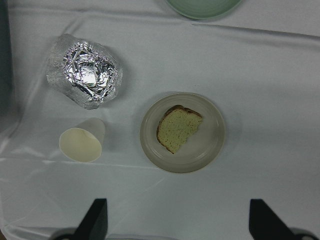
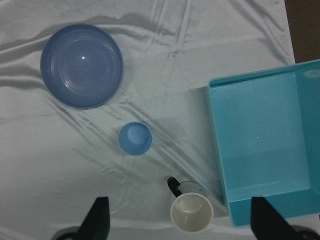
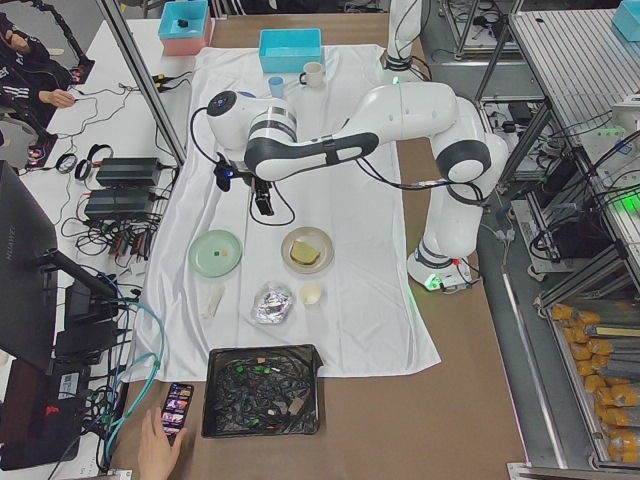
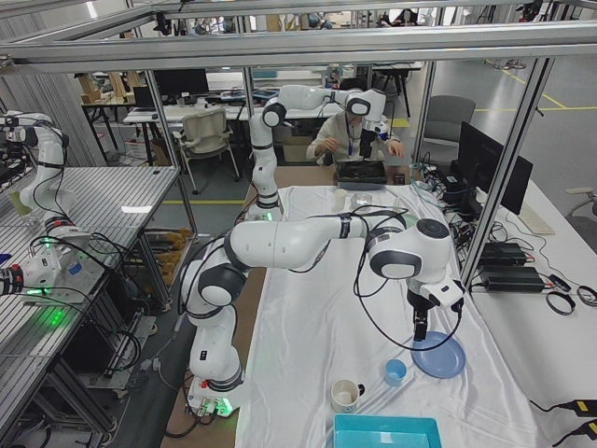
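Observation:
In the left wrist view my left gripper is open above the cloth, facing a beige plate (image 1: 182, 160) with a bread slice (image 1: 177, 127), a cream cup (image 1: 80, 142), a foil-and-plastic bundle (image 1: 87, 72) and the edge of a green plate (image 1: 205, 7). In the right wrist view my right gripper is open above a blue plate (image 2: 81, 65), a blue cup (image 2: 135, 137), a white mug (image 2: 191, 212) with dark handle, and a turquoise bin (image 2: 215, 130).
A black-lined tray (image 3: 260, 420) stands at one end of the table, beside a person's hand holding a phone. Monitors and cables line one side. The white cloth (image 4: 317, 317) has clear room in its middle.

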